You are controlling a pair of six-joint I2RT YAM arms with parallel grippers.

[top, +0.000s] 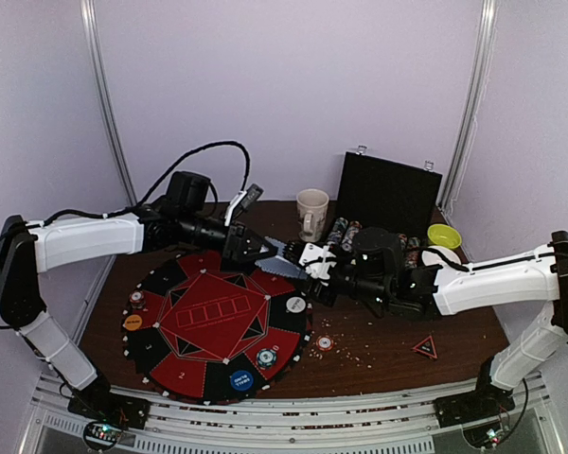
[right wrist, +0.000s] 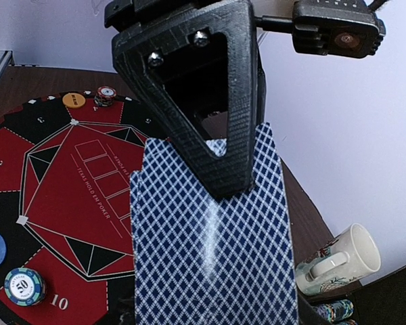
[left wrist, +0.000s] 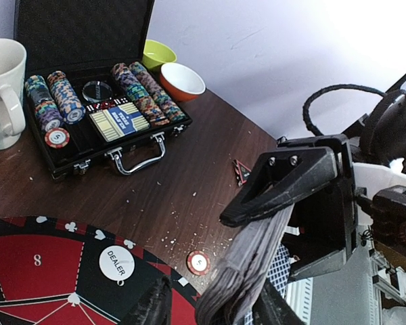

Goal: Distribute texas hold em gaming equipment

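Note:
A blue-and-white checked card deck (right wrist: 213, 250) is in the air between my two grippers. In the left wrist view its pale edge (left wrist: 240, 267) runs up into the fingers of my right gripper, which is shut on it. My left gripper reaches around the deck's other end; mat shows between one finger and the deck, so its fingers stand open. In the top view the two arms meet above the round red-and-black poker mat (top: 208, 312). A white dealer button (left wrist: 116, 263) lies on the mat.
Behind stands the open chip case (left wrist: 98, 159) with chips and cards inside. A mug (top: 311, 213) is left of it, a green bowl (top: 444, 235) to its right. One loose chip (left wrist: 198, 263) and a red triangle (top: 425, 347) lie on the bare front table.

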